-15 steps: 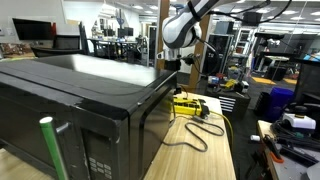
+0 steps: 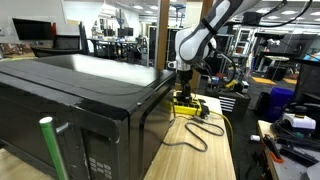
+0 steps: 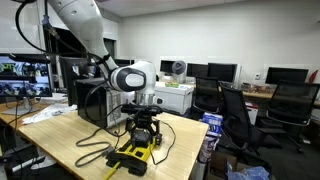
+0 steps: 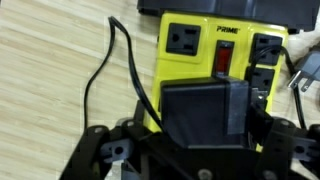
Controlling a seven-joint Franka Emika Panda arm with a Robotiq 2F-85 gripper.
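Observation:
A yellow power strip (image 4: 208, 58) marked PRIME lies on the wooden table, with black outlets and a red switch. On its lower part in the wrist view sits a black block-shaped adapter (image 4: 203, 108). My gripper is over the adapter, its fingers spread to either side of it; whether they touch it cannot be made out. In exterior view 1 the gripper (image 2: 186, 92) is low over the strip, partly behind the big black box. Exterior view 2 also shows the gripper (image 3: 143, 130) down at the yellow strip (image 3: 132, 157).
A black cable (image 4: 133, 62) loops past the adapter's left, and a plug (image 4: 308, 66) lies to the right. The large black box (image 2: 85, 95) stands close beside the arm (image 2: 200, 42). Table space (image 2: 205, 160) in front of the strip is bare apart from cables.
Over the last second the arm has come down, bringing my gripper from above the power strip to right at it. The strip and the large box have stayed put.

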